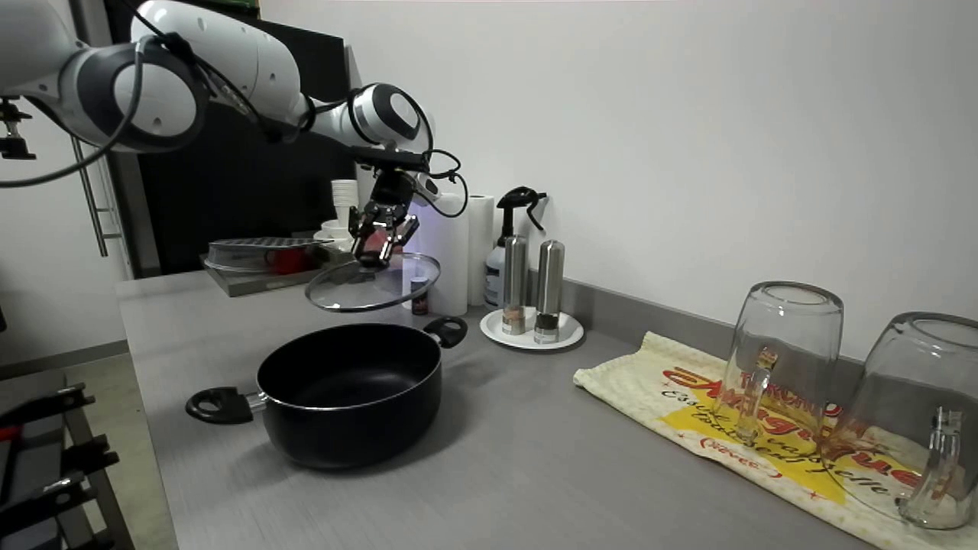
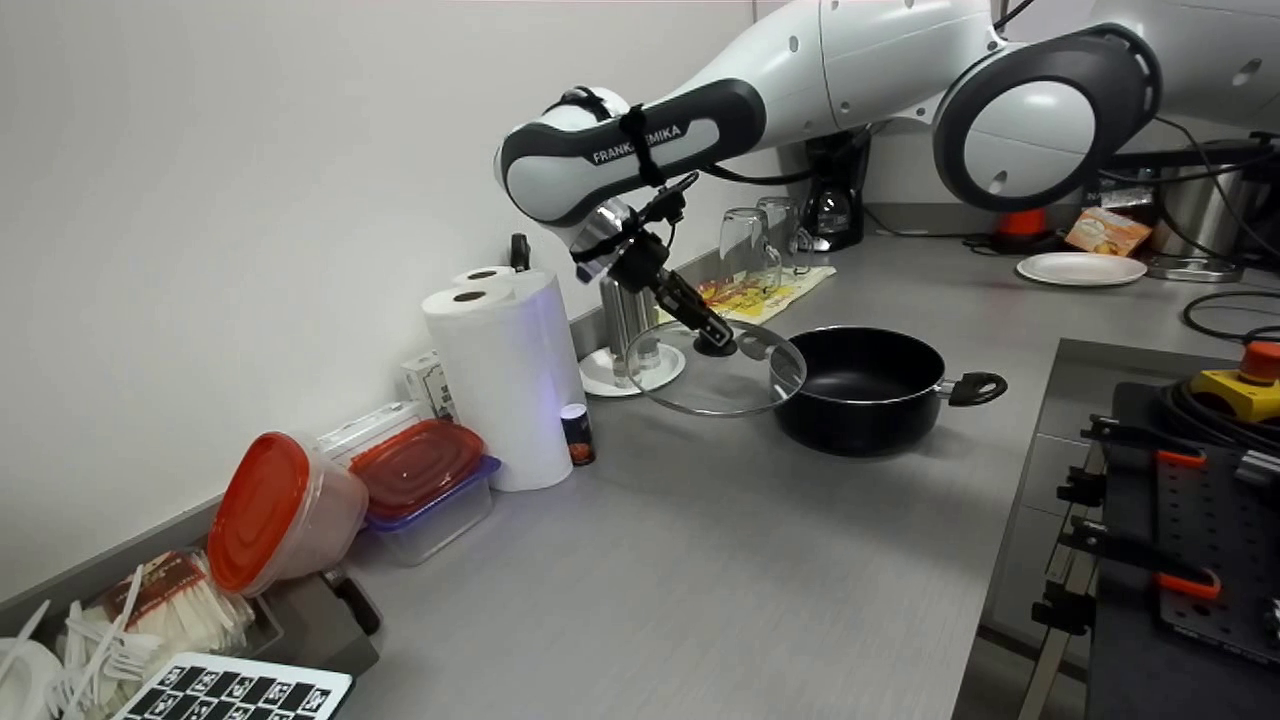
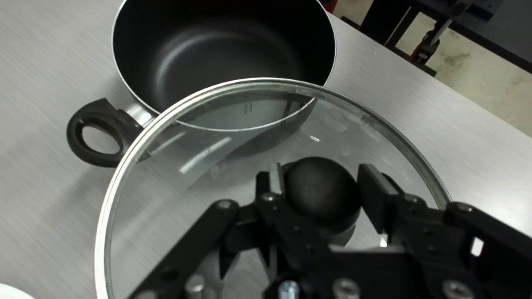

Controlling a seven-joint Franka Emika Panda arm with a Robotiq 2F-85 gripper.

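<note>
A black pot (image 1: 349, 439) with two side handles stands uncovered on the grey counter, empty inside as far as shows. The glass lid (image 2: 674, 395) hangs tilted in the air beside it, on the paper-towel side. My gripper is shut on the lid's round black knob (image 3: 321, 192), one finger on either side of it. In the wrist view the lid's clear glass overlaps the near edge of the pot (image 3: 224, 60), whose handle (image 3: 102, 132) shows at left.
Behind the lid stand paper-towel rolls (image 2: 504, 384) and a small dark bottle (image 2: 577, 434). Two grinders (image 1: 548, 292) share a white plate (image 1: 570, 331) by the wall. Upturned glass mugs (image 1: 786, 357) rest on a printed towel (image 1: 633, 376). The counter front (image 2: 720, 576) is clear.
</note>
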